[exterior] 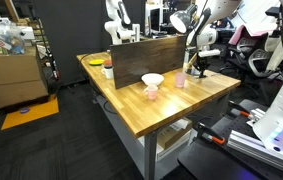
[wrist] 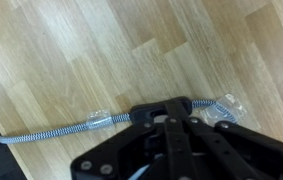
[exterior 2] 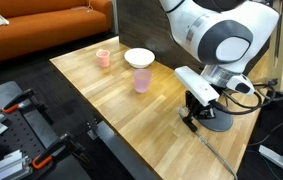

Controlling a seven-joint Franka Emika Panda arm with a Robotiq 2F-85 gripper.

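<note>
At the right end of the wooden table, my gripper (exterior 2: pixel 190 122) points down close to the tabletop. Its dark fingertips look shut in the wrist view, above a thin grey ribbed cord (wrist: pixel 51 133). That cord crosses the wood on both sides of the fingers, with a clear fitting (wrist: pixel 99 119) to the left and another clear piece (wrist: pixel 224 108) at its right end. The fingers hide its middle, so I cannot tell whether any of it is pinched. In exterior view 2 the cord (exterior 2: pixel 216 154) runs from beneath the gripper towards the table's front edge.
A purple-pink cup (exterior 2: pixel 142 80), a white bowl (exterior 2: pixel 139 57) and a pale pink cup (exterior 2: pixel 103 58) stand farther along the table. Behind them rises a dark panel (exterior: pixel 146 60). Bare wood (exterior 2: pixel 116 115) lies left of the gripper, up to the front edge.
</note>
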